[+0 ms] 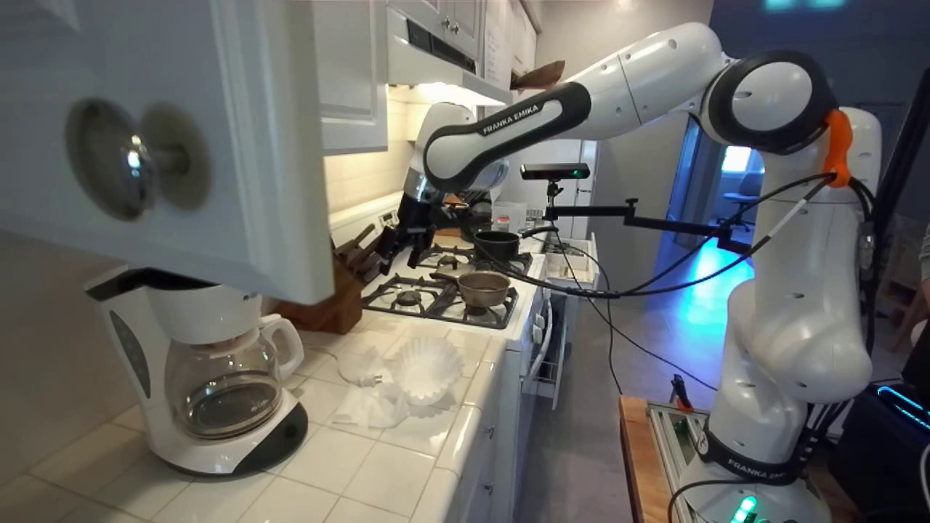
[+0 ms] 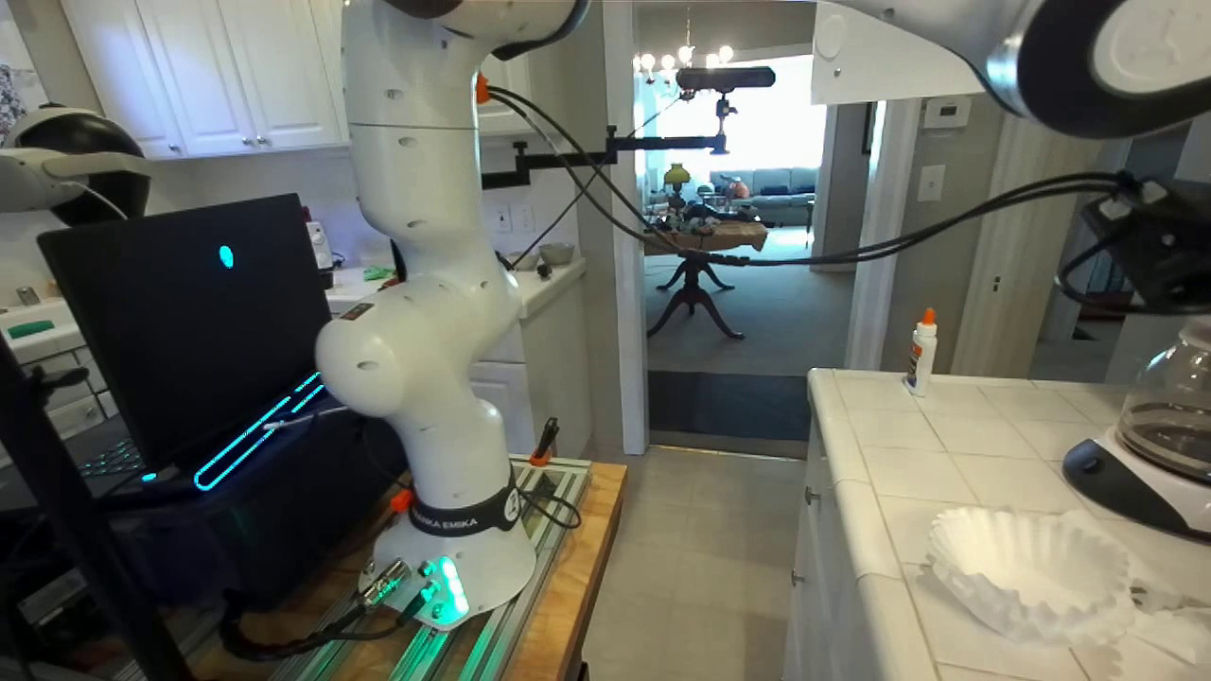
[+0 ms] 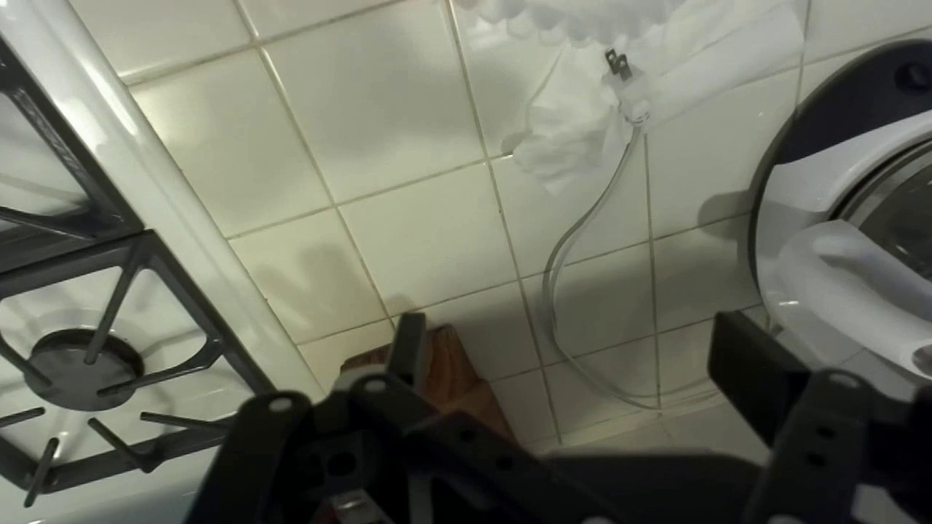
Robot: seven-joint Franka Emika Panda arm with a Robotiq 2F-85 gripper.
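My gripper hangs open above the counter, its two dark fingers wide apart and nothing held between them. Exterior view 1 has the gripper [image 1: 399, 254] over the near part of the stove, close to the wooden knife block [image 1: 327, 305]. Part of that block [image 3: 463, 371] shows beside the left finger in the wrist view. A white coffee maker [image 1: 196, 305] with a glass carafe [image 1: 228, 392] stands at the counter's near left. White paper coffee filters [image 1: 427, 370] lie on the tiles, with a power plug [image 3: 620, 70] and its cord [image 3: 556, 262] beside them.
A small pan [image 1: 482, 288] and a black pot [image 1: 497, 245] sit on the stove grates. The cabinet door [image 1: 157, 139] juts over the coffee maker. A glue bottle [image 2: 921, 354] stands on the counter's far corner. Bare tiles [image 1: 383, 475] lie along the counter's front.
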